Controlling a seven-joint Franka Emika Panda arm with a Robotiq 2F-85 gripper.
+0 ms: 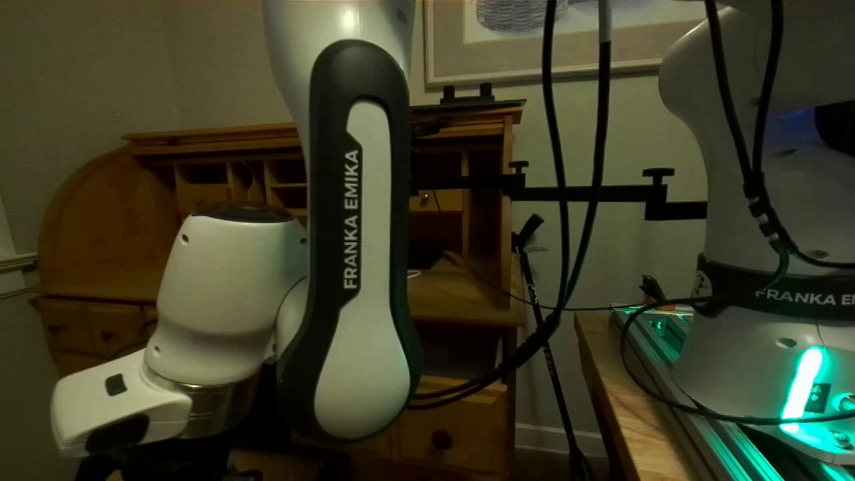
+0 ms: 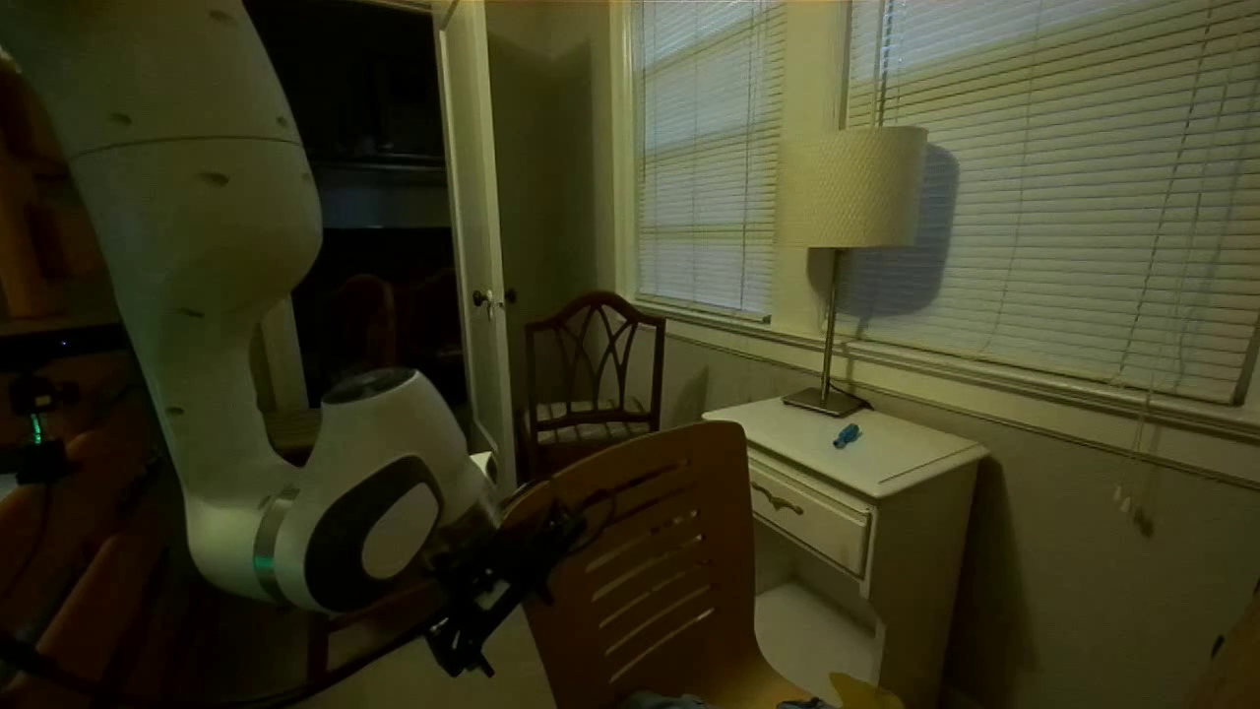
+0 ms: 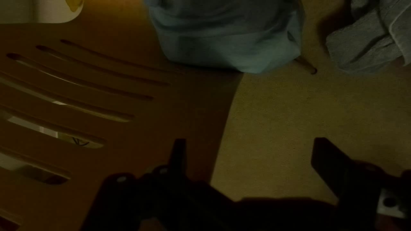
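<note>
In the wrist view my gripper is open, its two dark fingers wide apart with nothing between them. Below it lie the carpet (image 3: 292, 123) and the edge of a wooden chair (image 3: 192, 104) with a slotted back. A blue-grey cloth (image 3: 231, 50) is bunched beyond the fingers, partly over the chair and cut off by the frame's top. To its right, a grey cloth (image 3: 366, 50) lies on the carpet, apart from the gripper. From the second exterior view, the dark gripper (image 2: 502, 591) hangs beside the chair back (image 2: 661, 555); its fingertips are hard to make out there.
A white nightstand (image 2: 921, 443) bears a lamp (image 2: 868, 189) and a small blue object (image 2: 847, 436). Behind stands a dark chair (image 2: 597, 390). A roll-top desk (image 1: 465, 296) and hanging black cables (image 1: 597, 160) appear in the first exterior view.
</note>
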